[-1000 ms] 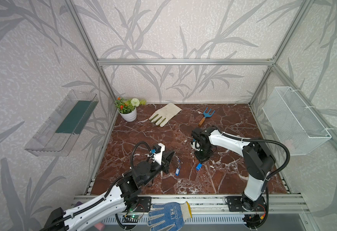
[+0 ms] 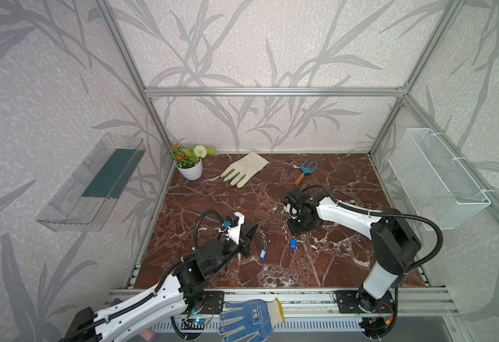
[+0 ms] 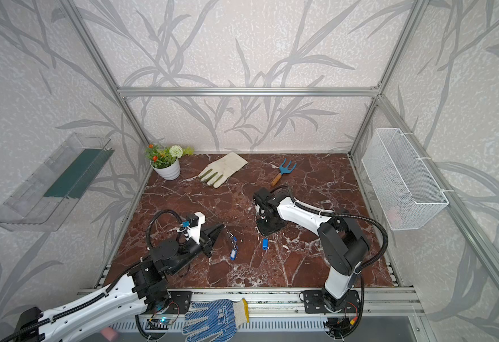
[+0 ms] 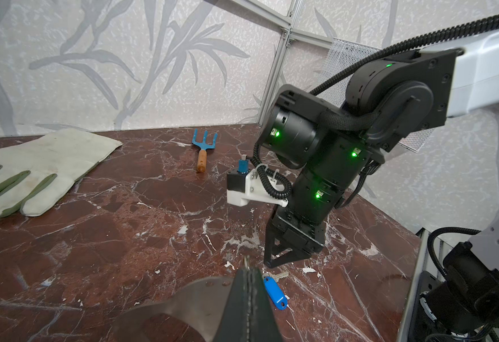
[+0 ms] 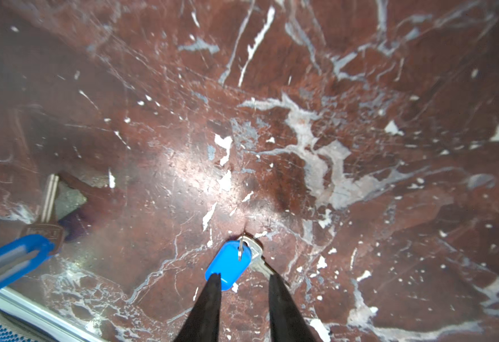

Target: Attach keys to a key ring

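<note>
My left gripper (image 2: pixel 257 227) is shut above the left-centre of the table. From its tips hangs a thin key ring strand (image 2: pixel 264 236) with a blue tag (image 2: pixel 262 254) at its lower end. The right wrist view catches a blue tag (image 5: pixel 11 263) and key (image 5: pixel 48 211) at its left side, apparently raised off the table. Another blue tag (image 5: pixel 229 264) with its own small ring and key (image 5: pixel 262 263) lies flat on the marble. Just over this one, my right gripper is open, its fingers (image 5: pixel 208 307) apart with nothing gripped.
Farther back lie a cream glove (image 2: pixel 246 169), a blue hand fork (image 2: pixel 306 170) and a potted plant (image 2: pixel 190 168). Wire baskets hang on the left (image 2: pixel 84 185) and right (image 2: pixel 438 176) walls. Between the glove and the arms the table is clear.
The right gripper has shifted slightly, and its arm has swung right. The lying blue tag has turned from slanted to nearly straight. My left arm stays still.
</note>
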